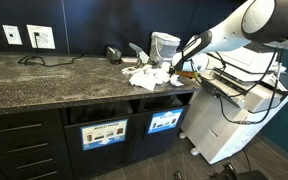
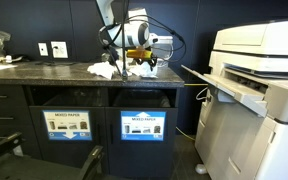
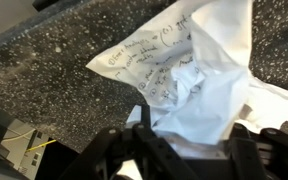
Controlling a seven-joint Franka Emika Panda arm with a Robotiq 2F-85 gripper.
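Note:
Crumpled white paper (image 3: 212,70) lies on the dark speckled counter and fills much of the wrist view. One sheet (image 3: 144,58) carries handwritten lines and juts out to the left. At the lower edge of that view, my gripper has its fingers apart, with paper rising between and in front of them. Whether the fingers touch the paper cannot be told. In exterior view 1 the gripper (image 1: 174,77) is low over the counter's right end, beside the heap of white paper (image 1: 144,75).
A grey-white bin (image 1: 164,46) stands behind the heap. Below the counter (image 1: 54,82) are open cubbies with a mixed-paper sign (image 2: 68,125) and a blue sign (image 2: 142,125). A large white printer (image 2: 254,60) stands to the right. The counter's left part is mostly clear.

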